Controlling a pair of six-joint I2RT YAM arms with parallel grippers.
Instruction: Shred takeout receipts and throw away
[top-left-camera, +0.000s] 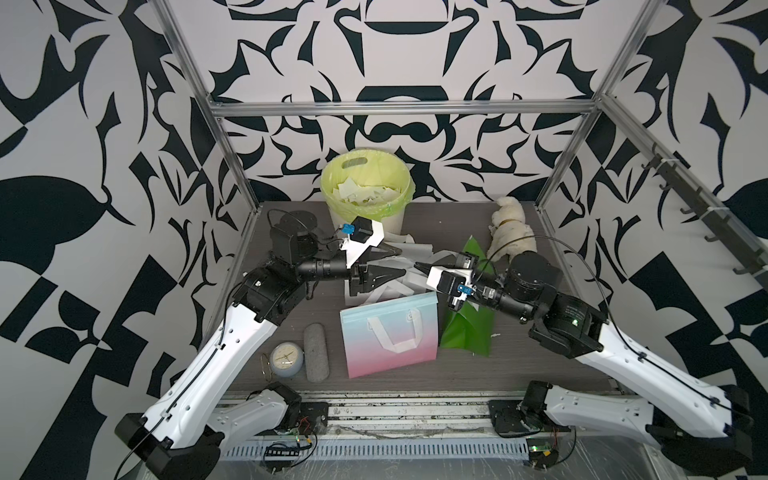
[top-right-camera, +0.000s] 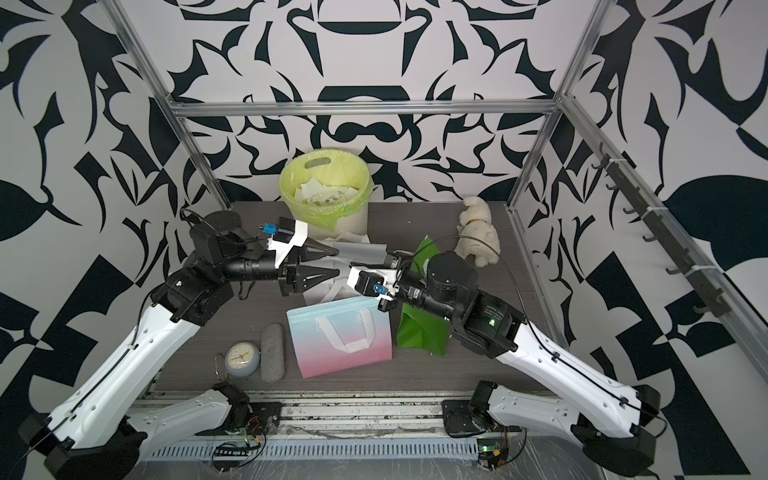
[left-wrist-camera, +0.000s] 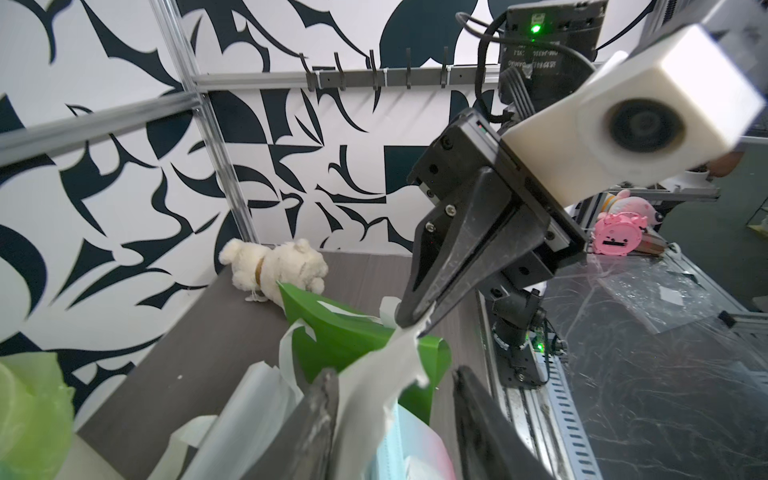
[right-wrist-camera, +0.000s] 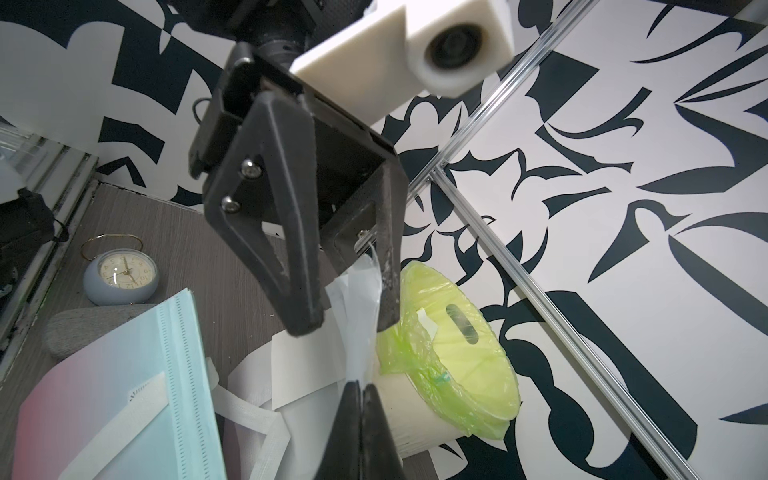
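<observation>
A torn white receipt strip (left-wrist-camera: 382, 380) is pinched in the fingertips of my right gripper, which is shut on its end. The strip stretches from there into the gap between the fingers of my left gripper (top-left-camera: 402, 261). Those left fingers (right-wrist-camera: 292, 308) stand part open, one on each side of the paper. At the back left, the white bin (top-left-camera: 392, 221) with its yellow-green liner (top-left-camera: 329, 188) holds white paper scraps (top-left-camera: 364, 193).
Between the bin and the pink-blue bag (top-left-camera: 368, 352) lie white paper bags (top-left-camera: 412, 254). A green bag (top-left-camera: 472, 328) and a plush dog (top-left-camera: 506, 224) are to the right; a clock (top-left-camera: 286, 359) and grey case (top-left-camera: 316, 352) sit front left.
</observation>
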